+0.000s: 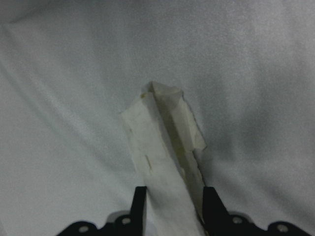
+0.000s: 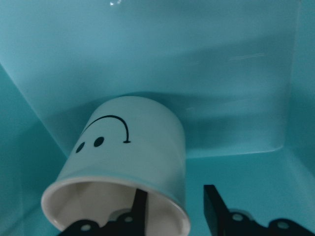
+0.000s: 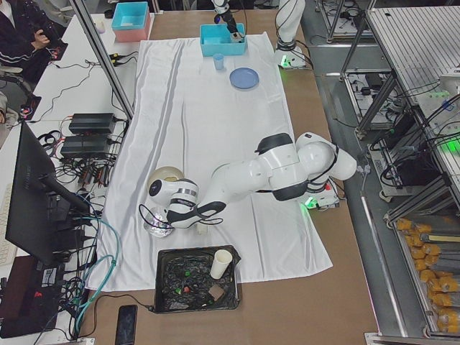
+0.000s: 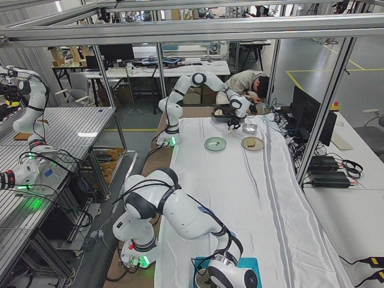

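My left gripper is low over the white cloth, its fingers either side of a folded piece of white paper (image 1: 152, 147); whether they grip it is unclear. My right gripper is inside the blue bin (image 2: 231, 59), one finger inside the mouth of a white smiley cup (image 2: 135, 147) standing upright, the other outside it; the fingers stand apart.
A green plate (image 4: 215, 144), tan plate (image 4: 252, 143) and foil bowl (image 4: 249, 128) sit near the left arm. A black lined tray (image 3: 172, 287) lies near that arm. A blue plate (image 3: 244, 77) and blue cup (image 3: 218, 62) stand near the bin.
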